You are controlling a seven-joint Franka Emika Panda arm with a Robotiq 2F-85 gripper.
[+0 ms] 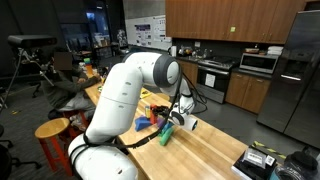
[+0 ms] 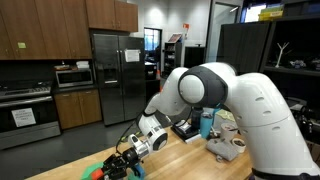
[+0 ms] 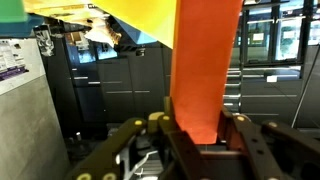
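Observation:
An orange-red object [image 3: 200, 70] fills the middle of the wrist view, long and smooth-faced. Its lower end sits between the dark fingers of my gripper, which is shut on it. Beyond its left edge lies a yellow piece [image 3: 145, 15]. In exterior view 2 the gripper [image 2: 112, 165] points down and left at the table's near side, with a small patch of red beside it. Exterior view 1 shows the gripper small and partly merged with the things around it.
A blue piece [image 1: 142, 123] and a green piece [image 1: 164, 139] lie on the wooden table [image 1: 205, 150] near the gripper. A dark box [image 1: 255, 162] stands at its right end. Bare tabletop lies between.

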